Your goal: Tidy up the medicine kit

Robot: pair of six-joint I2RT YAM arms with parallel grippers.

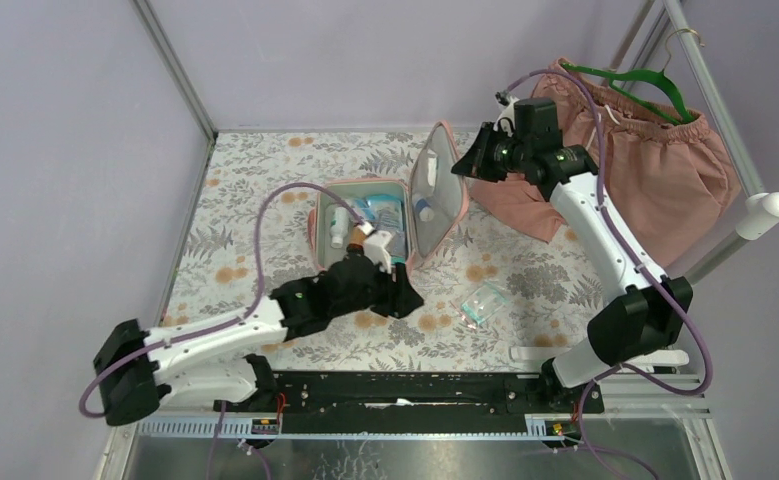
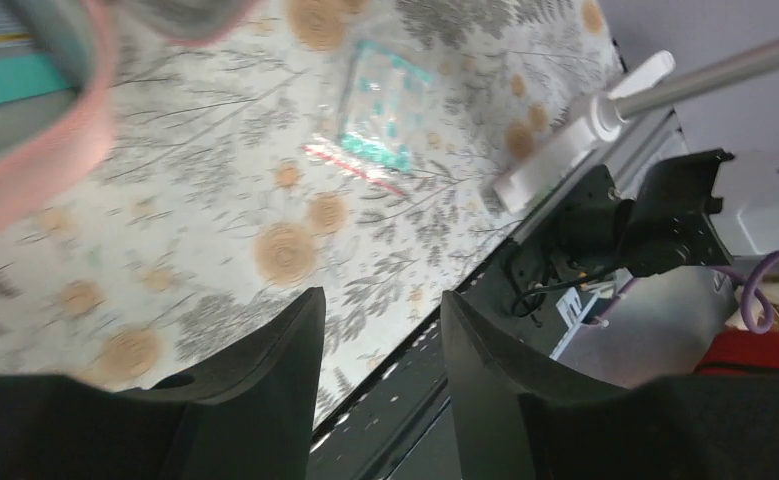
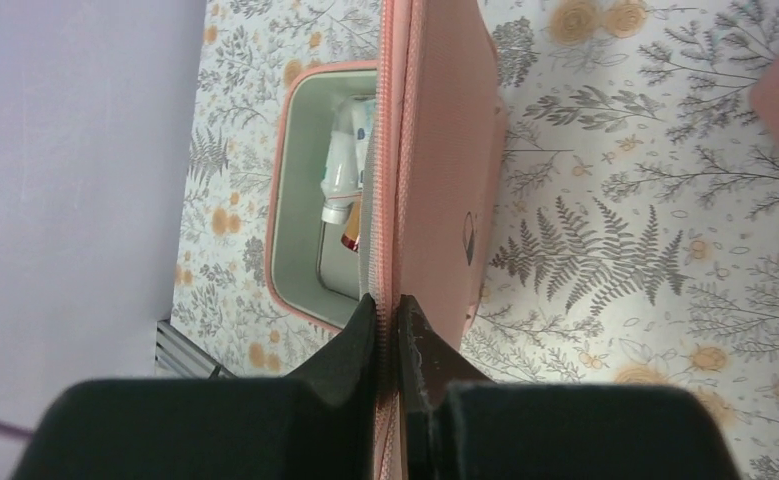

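Observation:
The pink medicine case [image 1: 323, 250] holds white bottles [image 1: 339, 225], a brown bottle and blue packets; its lid [image 1: 435, 190] stands raised on the right, with items in its pocket. My right gripper is shut on the lid's pink zippered edge [image 3: 397, 180]. My left gripper hangs over the front of the table, fingers apart, nothing between them, below and right of the case. A clear packet with turquoise print [image 1: 485, 302] lies on the table, right of the case's front.
A pink garment [image 1: 635, 180] hangs on a green hanger at the right, beside a metal rail [image 1: 725, 110]. A white bar lies at the front right edge. The table left of the case is clear.

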